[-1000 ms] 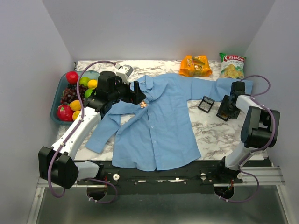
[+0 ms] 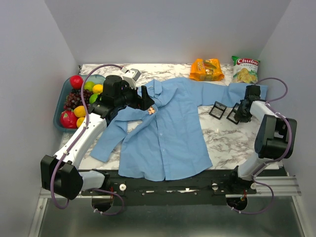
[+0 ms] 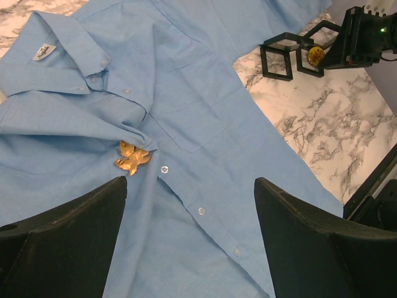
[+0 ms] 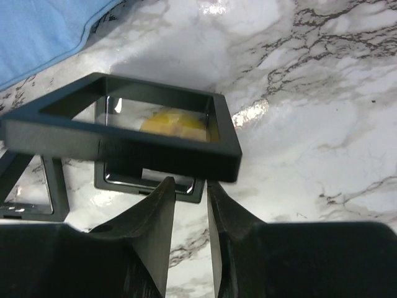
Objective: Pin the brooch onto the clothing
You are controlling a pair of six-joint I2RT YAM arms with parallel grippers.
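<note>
The light blue shirt [image 2: 170, 133] lies spread on the marble table. A gold, leaf-like brooch [image 3: 133, 157] rests on its front, beside the folded placket. Over the upper left of the shirt, my left gripper stands open and empty. At the far right, a black-framed case [image 4: 149, 143] has its upper frame raised at a tilt over the lower one. A blurred yellow-gold piece [image 4: 173, 124] shows inside it. My right gripper is nearly closed at the raised frame's near edge; the edge hides the grip itself.
Another black-framed case [image 2: 217, 110] stands open left of the right gripper. A fruit basket [image 2: 58, 111] is behind the left arm. An orange bag [image 2: 206, 69] and a chips bag [image 2: 245, 69] lie at the back. Bare marble [image 2: 229, 148] is at front right.
At the right, the case's upper frame and the right gripper have shifted slightly, and the case's outline shows more clearly now. The left arm and shirt look unmoved.
</note>
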